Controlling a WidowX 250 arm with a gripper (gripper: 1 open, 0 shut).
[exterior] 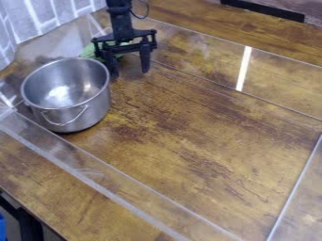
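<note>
A black gripper (126,52) hangs at the top left, low over the table, just behind a large steel pot (67,94) with a wire handle. A green object (89,52) lies behind and beside the gripper, partly hidden by it. The gripper is open, not shut on anything.
The wooden table (201,132) is clear across the middle and right, with transparent strips or panels along its sides. A pale patterned surface (32,19) borders the back left corner.
</note>
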